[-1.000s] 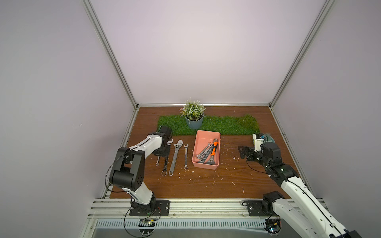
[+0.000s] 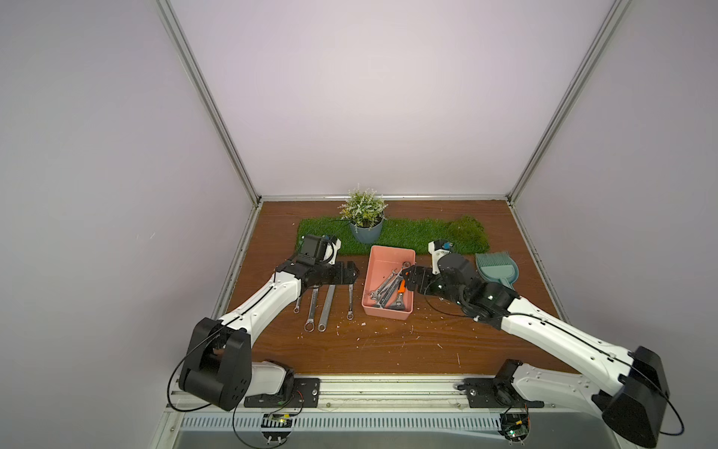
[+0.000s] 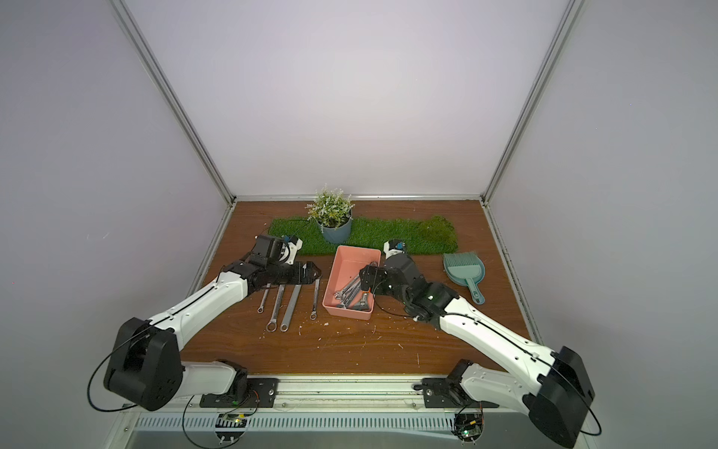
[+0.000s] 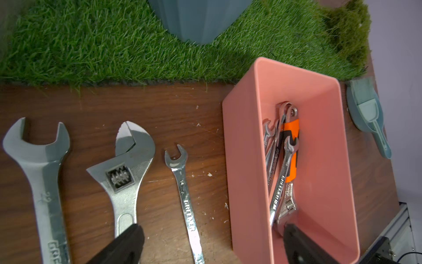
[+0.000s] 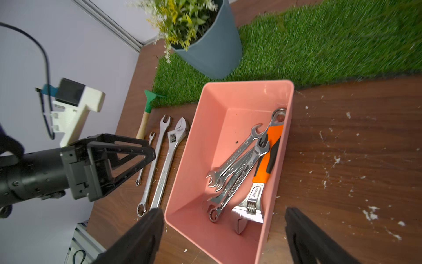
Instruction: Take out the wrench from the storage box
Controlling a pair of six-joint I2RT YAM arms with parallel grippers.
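Observation:
The pink storage box (image 5: pixel 189 184) holds several wrenches. In the right wrist view, a silver combination wrench (image 5: pixel 239 180) lies on top of others, beside an orange-handled adjustable wrench (image 5: pixel 265 165) along the right wall. My right gripper (image 2: pixel 409 278) is open above the box's right side, with nothing held; its fingers (image 5: pixel 142 239) show at the lower edge of its view. My left gripper (image 2: pixel 355 272) is open and empty, left of the box. Between its fingers in the left wrist view is a small wrench (image 4: pixel 186 204) on the table. The top views partly hide the box's contents.
Left of the box lie a silver adjustable wrench (image 4: pixel 125 176) and a large wrench (image 4: pixel 41 176). A potted plant (image 2: pixel 365 213) stands on the grass strip (image 2: pixel 419 232) behind. A dustpan and brush (image 3: pixel 465 271) lie right. The table's front is mostly clear.
My right arm has moved left, bringing its gripper from beside the box to over its right side. The left gripper has moved right, toward the box. The wrenches have not visibly moved.

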